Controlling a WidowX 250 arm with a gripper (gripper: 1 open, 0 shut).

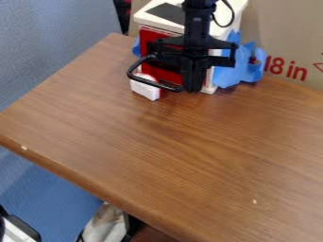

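Observation:
The black robot gripper [190, 71] hangs at the back of the wooden table [151, 161], in front of a red panel [154, 43] on a white boxy object [165, 25]. A white block [145, 90] sits at the lower left of the red panel, under the gripper's black loop. Whether the fingers are open or shut cannot be made out.
Crumpled blue material [240, 64] lies right of the white object, before a cardboard box [288, 43]. The front and left of the tabletop are clear. A blue surface and some items lie beyond the table's left edge.

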